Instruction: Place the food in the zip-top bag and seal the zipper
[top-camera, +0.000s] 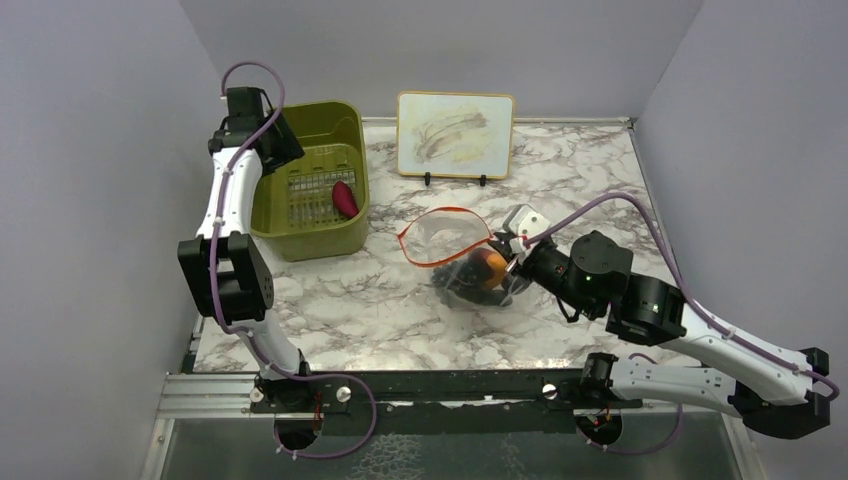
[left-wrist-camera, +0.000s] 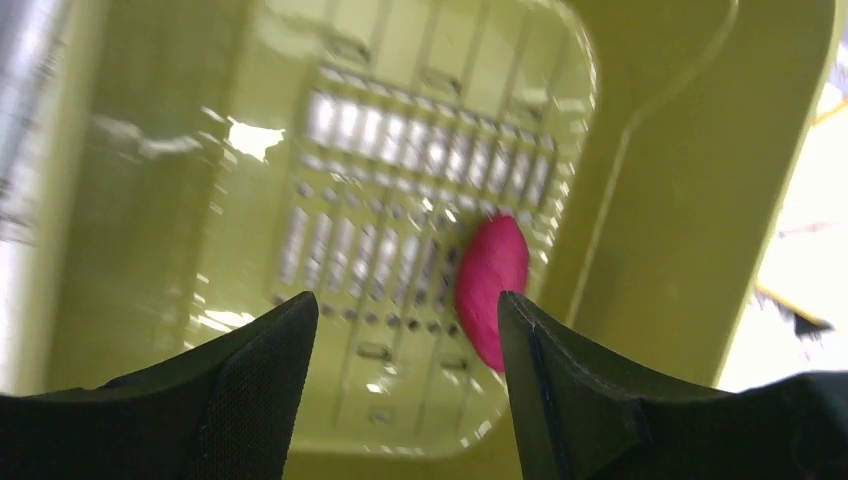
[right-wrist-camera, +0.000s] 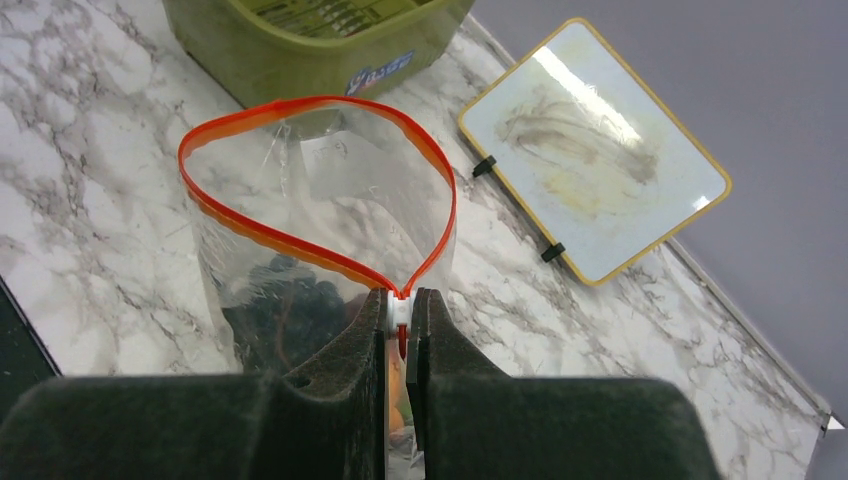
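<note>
The clear zip top bag (top-camera: 445, 236) with its red-orange zipper rim stands over the middle of the table, its mouth spread wide. Inside it show dark fruit and an orange-red round fruit (top-camera: 493, 264). My right gripper is shut on one end of the zipper, at its white slider. A single dark pink food piece (left-wrist-camera: 492, 285), like a sweet potato, lies on the floor of the green basket (top-camera: 347, 235). Above the basket's left side hangs my left gripper, its fingers (left-wrist-camera: 265, 375) parted with nothing between them; the piece lies below, towards the right finger.
A framed whiteboard (top-camera: 455, 135) stands behind the bag on black feet. The basket's walls rise around the pink piece. The marble table (top-camera: 340, 320) is bare in front of basket and bag.
</note>
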